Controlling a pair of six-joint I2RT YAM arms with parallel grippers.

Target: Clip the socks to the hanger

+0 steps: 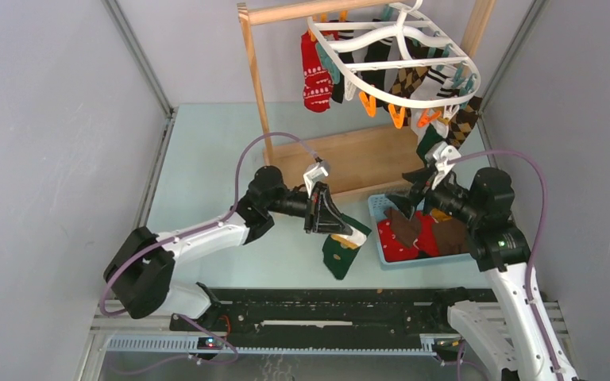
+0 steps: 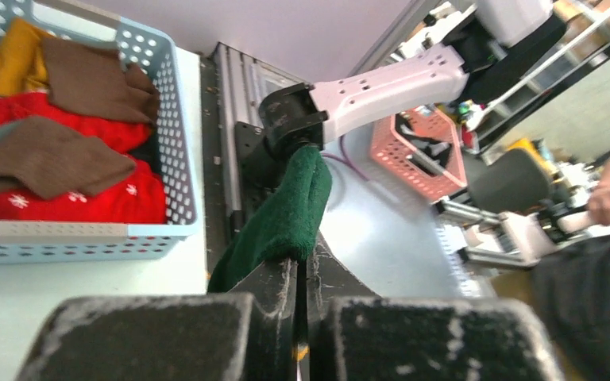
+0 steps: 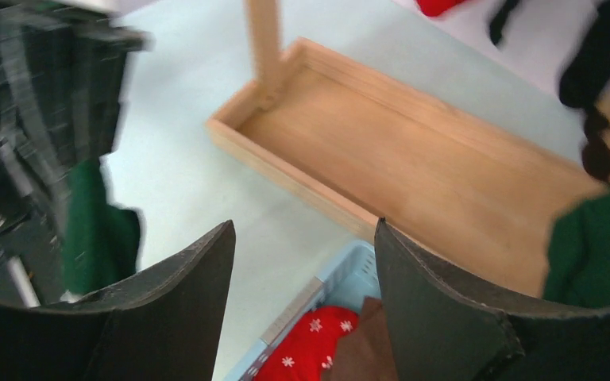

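Observation:
A dark green sock (image 1: 340, 255) with a white and mustard end hangs from my left gripper (image 1: 338, 228), which is shut on that end. In the left wrist view the green cloth (image 2: 290, 210) rises past the closed fingertips. My right gripper (image 1: 401, 193) stands open over the near basket, its fingers (image 3: 179, 294) wide apart with nothing between them. The white hanger (image 1: 462, 62) is up at the back, carrying several socks. Orange clips (image 1: 398, 117) dangle along its front rim, and a green-toed sock (image 1: 429, 141) hangs at its right front.
A light blue basket (image 1: 389, 263) holds red and brown socks below my right gripper. The wooden stand's base (image 1: 349, 155) lies behind both arms, with its post (image 1: 256, 83) at the left. Table surface on the left is clear.

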